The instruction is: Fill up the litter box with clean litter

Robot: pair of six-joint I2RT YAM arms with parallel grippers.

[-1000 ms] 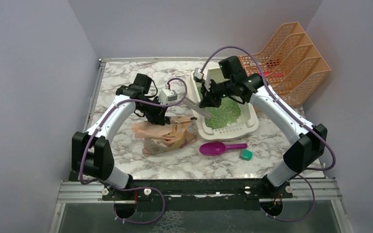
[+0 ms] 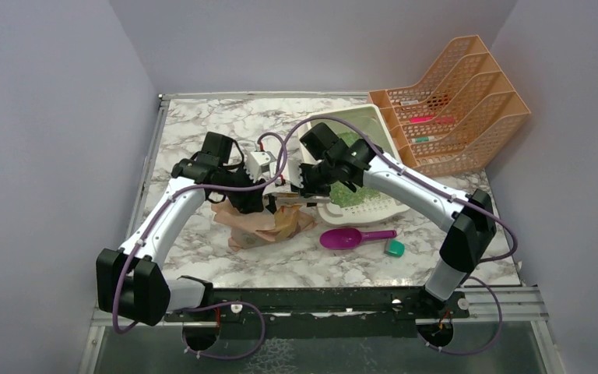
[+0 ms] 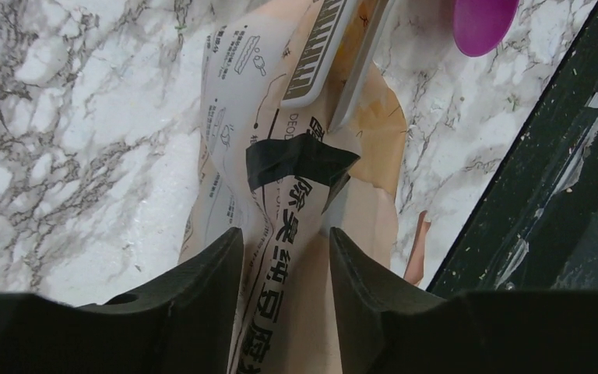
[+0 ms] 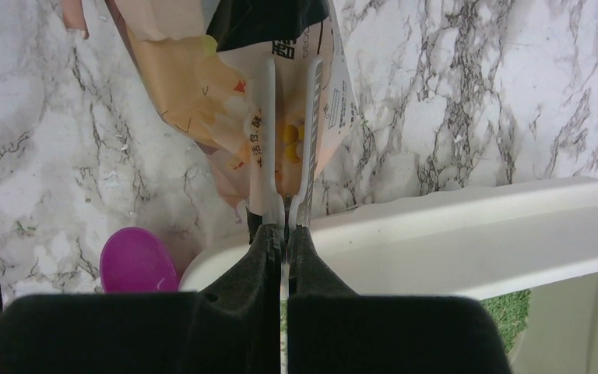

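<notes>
The litter bag (image 2: 245,230) lies crumpled at the centre-left, black tape on its printed strip. My left gripper stands open over that strip. My right gripper is shut on a pale plastic clip (image 4: 310,125) with two long bars, held over the bag at the edge of the litter box (image 4: 405,226). The box, holding green litter (image 2: 354,199), stands right of the bag.
A magenta scoop (image 2: 342,238) and a small teal object (image 2: 395,248) lie at the front right. An orange rack (image 2: 467,117) stands at the back right. Bare marble shows at the back left.
My right gripper has moved left and down from over the litter box to the bag, bringing the clip with it. My left arm has shifted slightly left.
</notes>
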